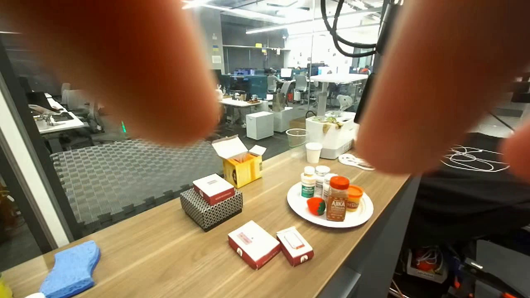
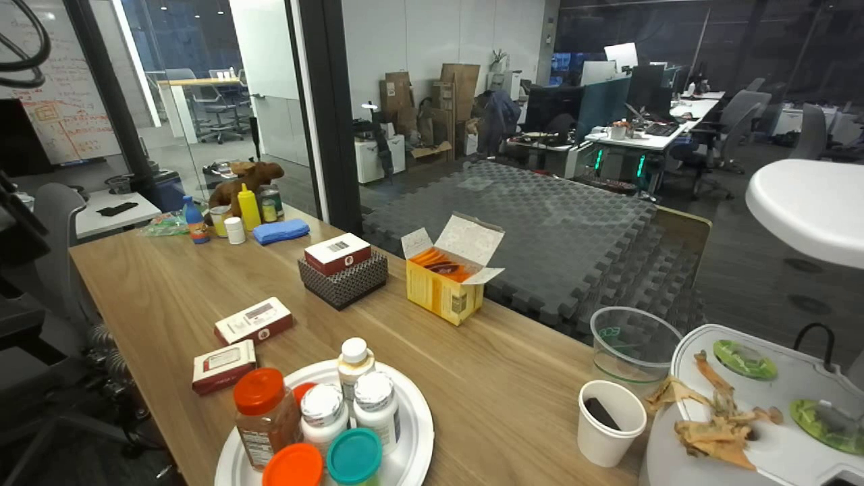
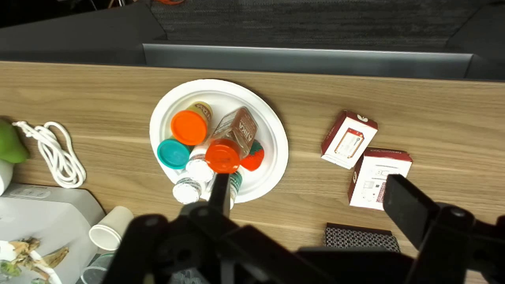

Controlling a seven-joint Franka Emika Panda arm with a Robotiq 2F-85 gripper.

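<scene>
In the wrist view my gripper is open, its two black fingers wide apart with nothing between them. Left of centre in that view, a white plate [image 3: 272, 177] carries a red-capped spice jar [image 3: 244, 130], an orange-lidded tub [image 3: 189, 127], a teal lid [image 3: 173, 154], several white bottles and a red strawberry [image 3: 253, 158]. Two red-and-white boxes [image 3: 349, 139] lie on the bare tabletop to the right. A third such box [image 2: 337, 254] rests on a patterned black box [image 2: 344, 283].
An open yellow carton [image 2: 445, 287] stands near the table edge. A paper cup [image 2: 609, 421] and a white appliance [image 2: 680, 445] are at one end, a blue sponge [image 2: 280, 231] at the other. Blurred human fingers [image 1: 164, 74] block much of exterior view 1.
</scene>
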